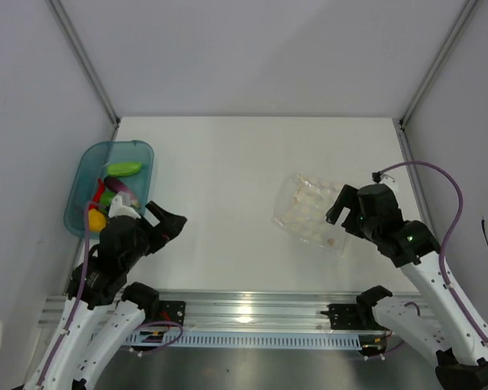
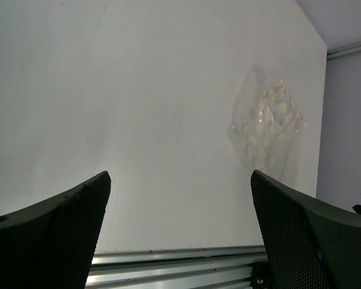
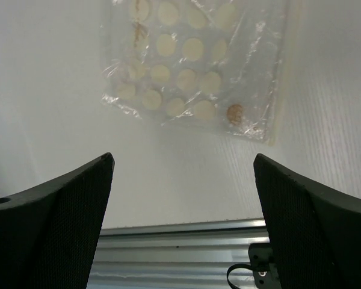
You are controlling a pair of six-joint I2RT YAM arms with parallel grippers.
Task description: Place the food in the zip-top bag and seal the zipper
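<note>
A clear zip top bag (image 1: 309, 211) printed with pale dots lies flat on the right half of the white table. In the left wrist view the bag (image 2: 271, 123) is far off at the upper right; in the right wrist view the bag (image 3: 192, 66) fills the top middle. Toy food, including a green piece (image 1: 124, 168), a purple one and a yellow one (image 1: 97, 220), sits in the teal basket at the left. My left gripper (image 1: 172, 218) is open and empty, just right of the basket. Open and empty too, my right gripper (image 1: 337, 213) hovers by the bag's right part.
The teal basket (image 1: 80, 172) stands at the table's left edge, partly behind my left arm. Bare white table (image 1: 220, 175) lies between basket and bag. Metal rails (image 1: 244, 305) run along the front edge, and grey walls enclose the sides and back.
</note>
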